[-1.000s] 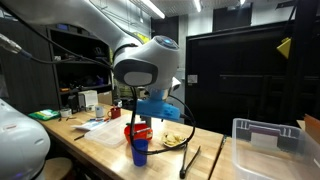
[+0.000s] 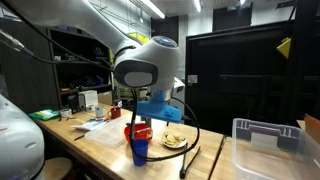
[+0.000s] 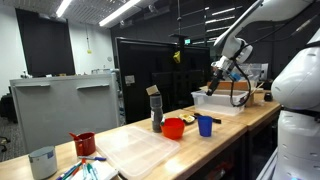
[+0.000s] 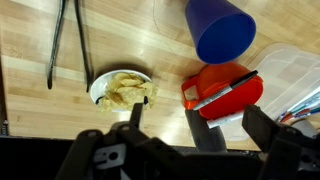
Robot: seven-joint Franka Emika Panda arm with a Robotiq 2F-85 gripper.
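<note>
My gripper is open in the wrist view, its two dark fingers wide apart above the table with nothing held between them. Below the gap lies a red bowl [image 4: 237, 97] with a marker and other slim items across it. Beside it are a blue cup [image 4: 219, 32] and a white bowl of yellow chips [image 4: 124, 91]. In exterior view 1 the arm hangs over the table, above the blue cup [image 2: 140, 152], red bowl [image 2: 142, 130] and chips [image 2: 171, 140]. Its fingertips are hard to make out there.
Two dark slim tools [image 4: 67, 42] lie left of the chips in the wrist view. A large clear bin [image 2: 266, 134] stands at the right. In exterior view 2, a dark upright object [image 3: 156, 110] stands behind the red bowl; a red pot [image 3: 88, 146] and markers [image 3: 91, 168] are left.
</note>
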